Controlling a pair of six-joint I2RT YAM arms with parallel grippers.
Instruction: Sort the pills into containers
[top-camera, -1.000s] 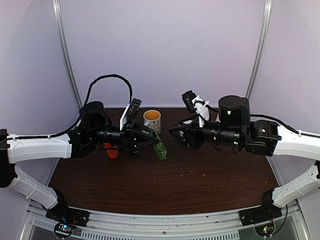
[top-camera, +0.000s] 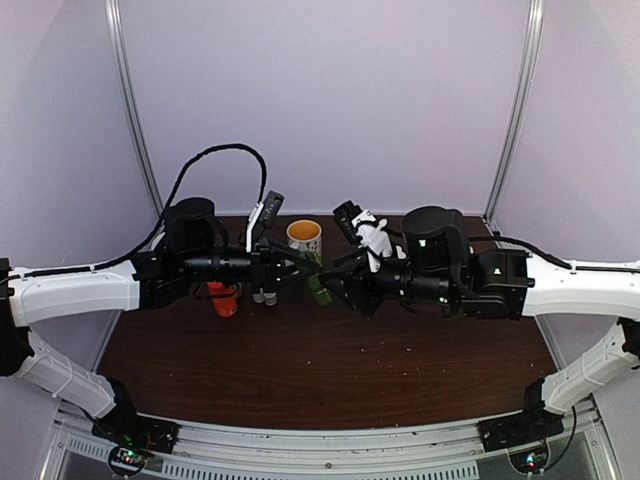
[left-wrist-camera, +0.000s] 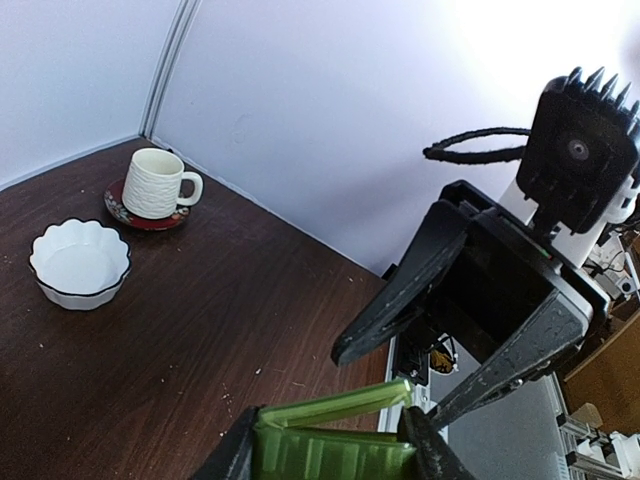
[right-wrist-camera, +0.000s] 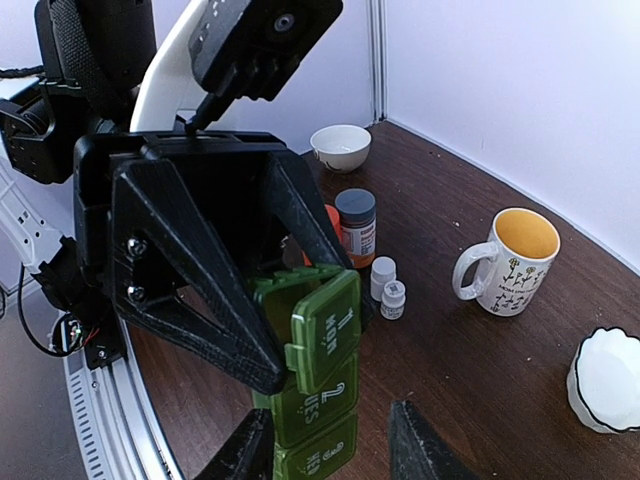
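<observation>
A green pill organizer (right-wrist-camera: 315, 410) with day-marked lids hangs above the table, gripped near one end by my left gripper. Its end lid, lettered MON, stands tilted up; in the left wrist view a gap shows under this lid (left-wrist-camera: 335, 406). My right gripper is part open in front of the organizer, nothing seen between its fingers. From above, the organizer (top-camera: 319, 291) lies between the two grippers, with the right gripper (top-camera: 336, 278) very close to it. A blue-lidded bottle (right-wrist-camera: 357, 228), a red container (top-camera: 224, 300) and small white bottles (right-wrist-camera: 392, 300) stand on the table.
A flower-patterned mug (right-wrist-camera: 510, 265) stands behind the grippers. White bowls (right-wrist-camera: 341, 150) (left-wrist-camera: 80, 262) and a white cup (left-wrist-camera: 153, 186) on a red saucer (left-wrist-camera: 125, 212) rest farther out. The front of the dark table (top-camera: 320, 375) is clear.
The right gripper has moved left, up to the pill organizer. The left gripper has shifted slightly, still holding the organizer, whose lower end now sits a little higher in the top view.
</observation>
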